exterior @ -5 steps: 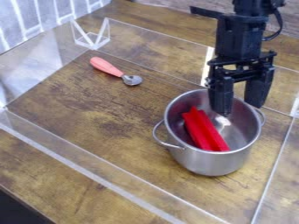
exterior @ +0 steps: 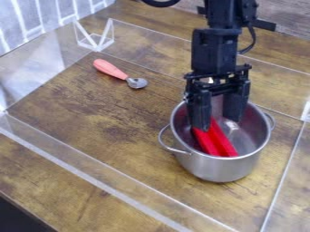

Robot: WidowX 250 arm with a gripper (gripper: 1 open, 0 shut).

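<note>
My black gripper (exterior: 216,109) hangs over a steel pot (exterior: 224,165) on the right side of the view, its open fingers reaching down to about the pot's rim. Inside the pot, a red elongated object (exterior: 217,141) lies on a slant, partly under the gripper. The gripper hides the back of the pot's interior.
A utensil with a pink handle (exterior: 109,69) and a metal head lies at the upper left. Clear plastic barriers edge the wooden table (exterior: 91,145) at left and back. The middle and near left of the table are bare.
Over the last second my gripper has moved left and lower, from above the pot's right back to over its back left. The pot and utensil have not visibly moved.
</note>
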